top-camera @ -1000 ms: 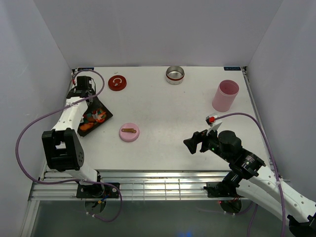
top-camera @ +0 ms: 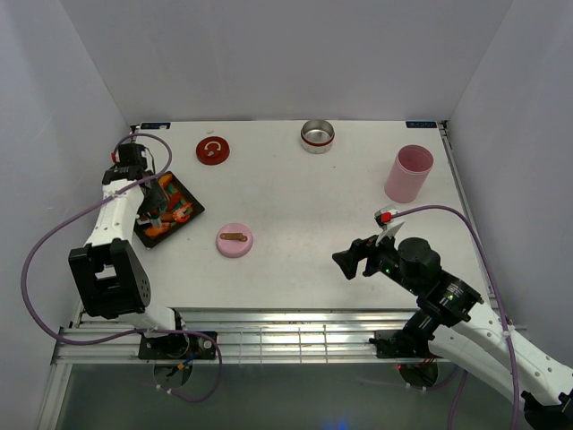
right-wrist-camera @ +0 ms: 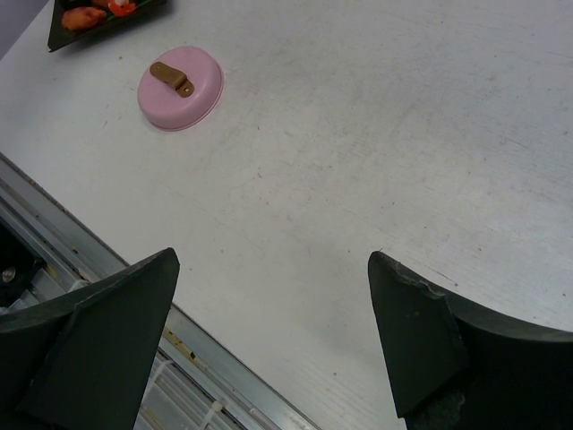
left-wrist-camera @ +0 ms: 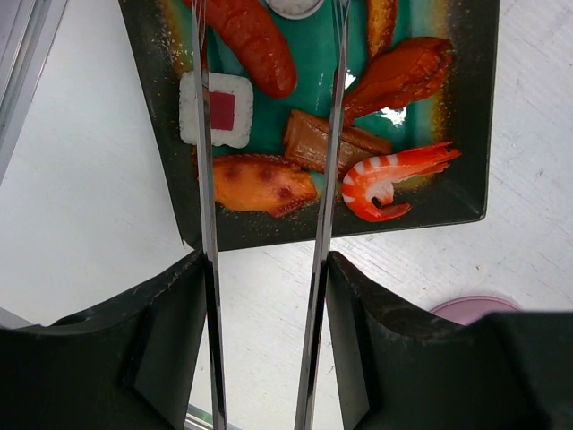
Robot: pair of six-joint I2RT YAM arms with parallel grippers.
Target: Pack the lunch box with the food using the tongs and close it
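Observation:
A dark tray (left-wrist-camera: 466,197) of food sits at the table's left, holding a sausage (left-wrist-camera: 264,49), a white square piece with a red centre (left-wrist-camera: 233,112), a shrimp (left-wrist-camera: 376,184), brown pieces (left-wrist-camera: 318,143) and other food. My left gripper hangs over it holding long steel tongs, their arms apart; their tips run out of the top of the left wrist view. My right gripper (top-camera: 345,257) is open over the right front of the table, nothing between its fingers. A pink round lid (top-camera: 235,249) with a brown piece on it lies right of the tray.
A dark red disc (top-camera: 213,157) lies at the back left, a steel container (top-camera: 318,139) with a red band at the back centre. A pink cup (top-camera: 407,179) stands at the right. The table's centre is clear.
My left arm has moved toward the front left over the tray. The right arm and the objects on the table look unchanged.

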